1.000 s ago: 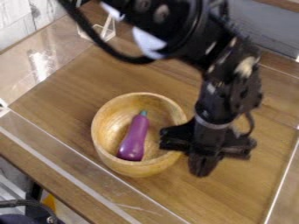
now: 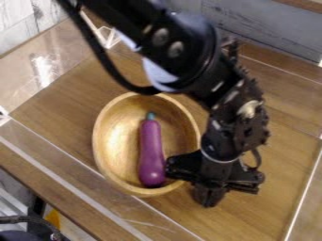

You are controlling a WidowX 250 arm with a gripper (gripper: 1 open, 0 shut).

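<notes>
A wooden bowl (image 2: 116, 141) sits on the table left of my gripper, and a purple eggplant (image 2: 152, 152) with a green stem lies upright along its length inside it. My black gripper (image 2: 210, 192) is low at the bowl's right front side, close against or just beside the rim, its tips down near the tabletop. It appears shut, with nothing visible between its fingers; the tips are partly dark and hard to make out. The arm covers part of the view above the bowl.
The wooden tabletop (image 2: 277, 202) is clear to the right and at the back left. A grey wall (image 2: 270, 38) runs along the back. A clear rim borders the left side, and dark objects lie beyond the front-left edge.
The bowl has tipped toward the front, and the eggplant in it now lies more upright in the view. My gripper has moved slightly left with the arm.
</notes>
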